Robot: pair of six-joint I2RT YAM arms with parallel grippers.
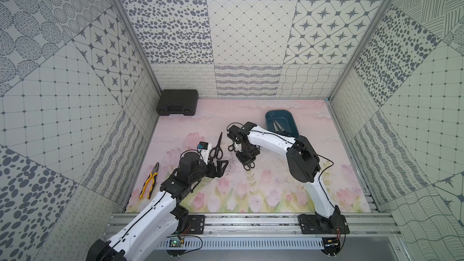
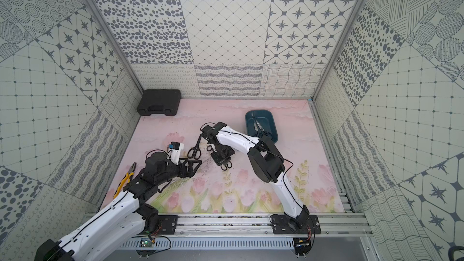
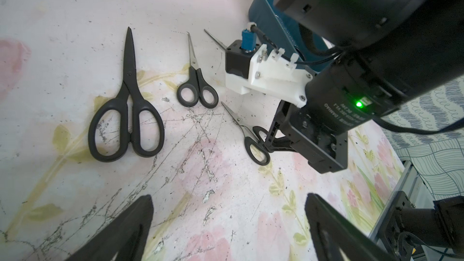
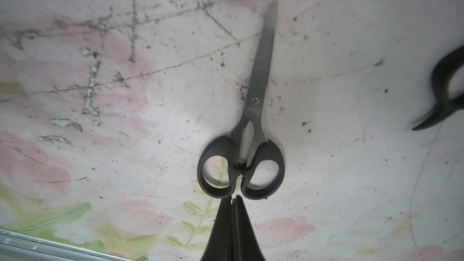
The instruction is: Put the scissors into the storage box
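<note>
Several scissors lie on the floral mat. In the left wrist view are large black scissors (image 3: 108,149), small scissors (image 3: 192,82) behind, and another pair (image 3: 257,155) beneath the right arm. My left gripper stands open over the near mat, nothing between its fingers. In the right wrist view my right gripper is shut, its fingertips just at the handles of steel-bladed scissors (image 4: 256,82), nothing visible between them. The blue storage box (image 1: 280,113) at back right holds scissors-like tools.
A black case (image 1: 177,101) sits at back left, yellow-handled pliers (image 1: 148,183) at front left. The right arm spans between the centre scissors and the box. The mat's back middle and front right are clear.
</note>
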